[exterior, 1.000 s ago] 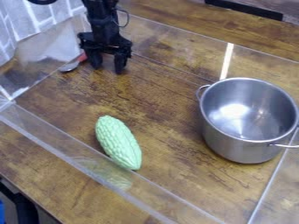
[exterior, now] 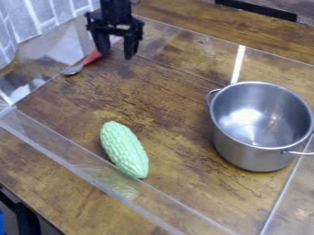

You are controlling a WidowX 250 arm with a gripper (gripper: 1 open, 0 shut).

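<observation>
The black gripper (exterior: pixel 114 41) hangs at the top back left of the camera view, above a spoon (exterior: pixel 76 68) with a red handle lying on the wooden table. Its fingers are small and dark, and they are open. A steel pot (exterior: pixel 258 127) with two handles stands on the right. A pale green bitter melon (exterior: pixel 123 149) lies in the lower middle, apart from the pot.
Clear plastic panels (exterior: pixel 73 147) run along the left and right sides of the work area. The middle of the wooden table (exterior: pixel 157 96) is bare.
The gripper has risen away from the table toward the top of the view, uncovering more of the red-handled spoon. The pot and melon are unmoved.
</observation>
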